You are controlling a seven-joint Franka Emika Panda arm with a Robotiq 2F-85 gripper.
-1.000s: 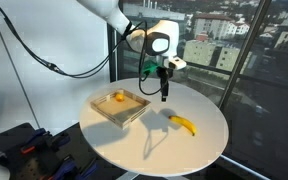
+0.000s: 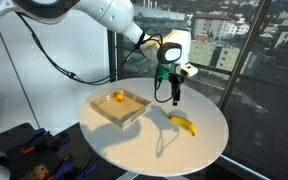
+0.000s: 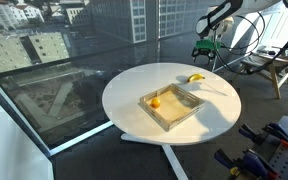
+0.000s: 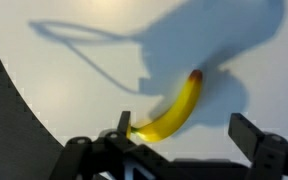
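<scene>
A yellow banana (image 2: 183,125) lies on the right part of the round white table (image 2: 134,140). My gripper (image 2: 176,99) hangs above the table, clear of the banana and slightly to its left in the first exterior view. In the wrist view the fingers stand wide apart, so the gripper is open and empty. Below that gap the banana (image 4: 176,113) slants, its dark tip up and its lower end partly behind the left finger. From the other side, the banana (image 3: 194,78) shows near the table's far edge, in front of the arm.
A shallow brown tray (image 3: 174,120) sits elsewhere on the table, holding a small orange round object (image 3: 155,102). Around the banana the tabletop is bare. Large windows stand behind the table.
The arm and gripper have shifted to the right in the first exterior view, closer to being over the banana. The banana and the tray have stayed in place.
</scene>
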